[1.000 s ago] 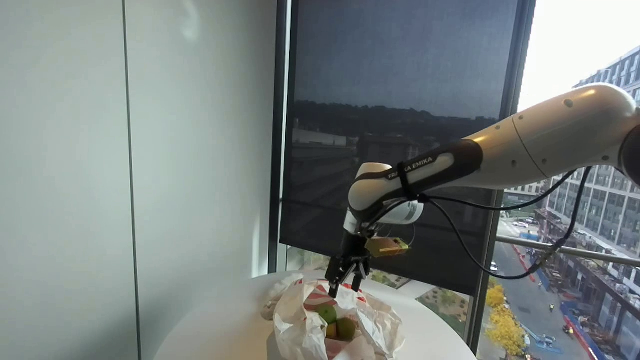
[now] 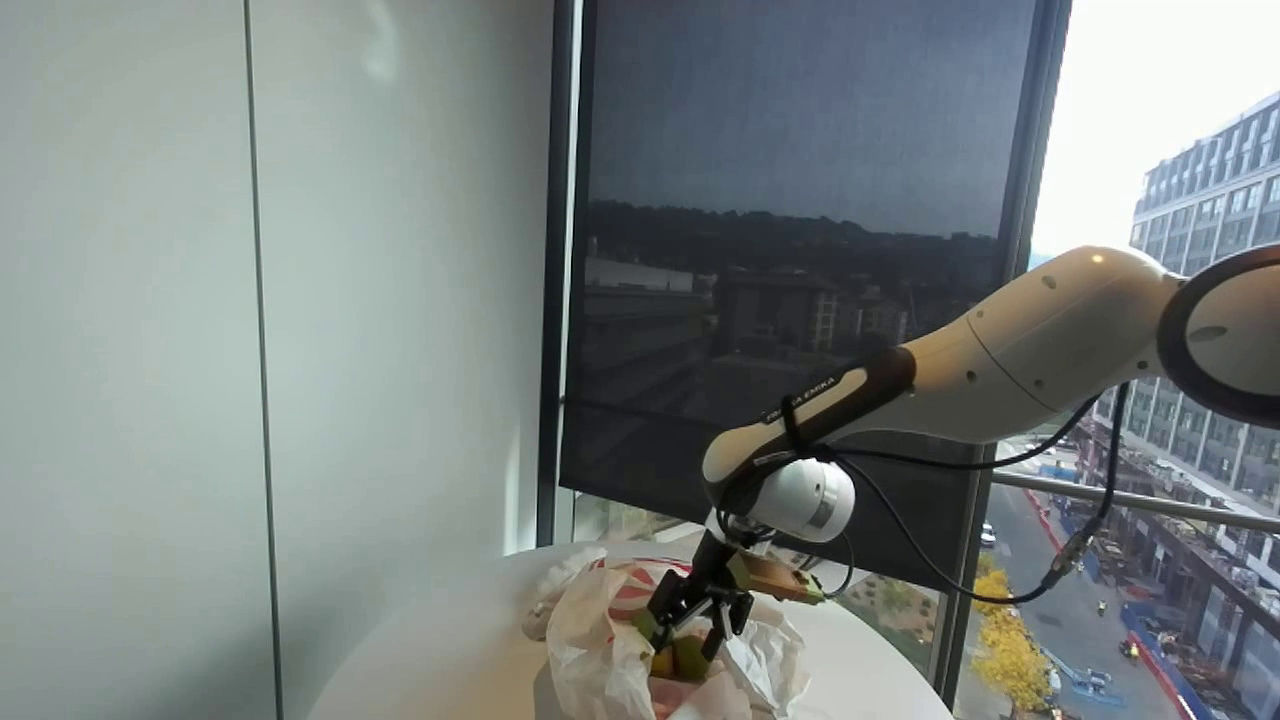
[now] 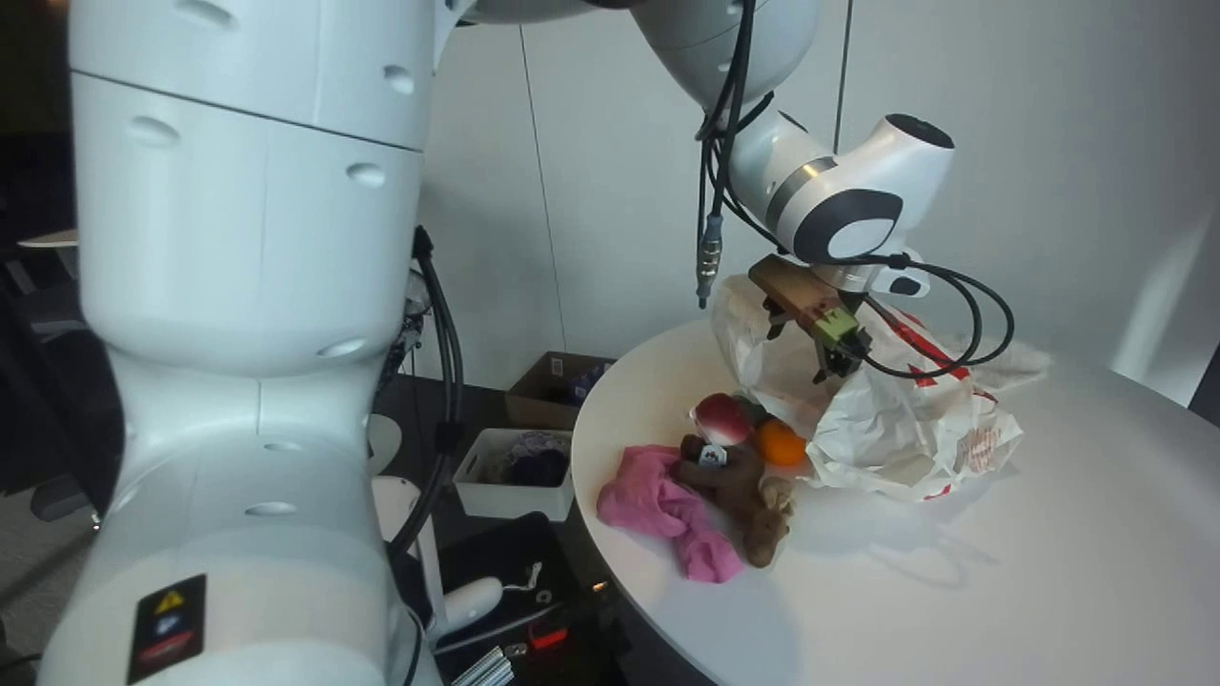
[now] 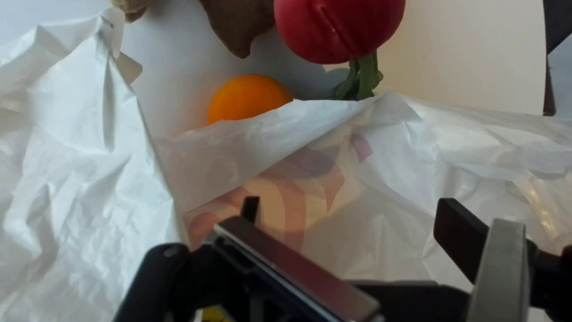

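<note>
In exterior view 1 my gripper [image 2: 696, 636] is open, its fingers reaching down into the mouth of a crumpled white plastic bag [image 2: 594, 654]. Green fruit [image 2: 689, 658] lies inside the bag, just below the fingertips and partly hidden by them. The wrist view shows the fingers wide apart with the bag's thin inner wall [image 4: 375, 214] behind them. Whether a finger touches the fruit I cannot tell. In exterior view 2 the fingertips show against the white inside of the bag [image 3: 904, 429].
Outside the bag lie an orange [image 3: 780, 442], a red round toy [image 3: 721, 419], a brown plush toy [image 3: 732, 486] and a pink cloth [image 3: 663, 509]. Bare white table [image 3: 1029, 572] spreads to the right. Bins [image 3: 515, 486] stand below the table's left edge.
The arm has come down, bringing the open gripper from above the bag into its mouth. The green fruit, in plain sight before, is now partly covered by the fingers.
</note>
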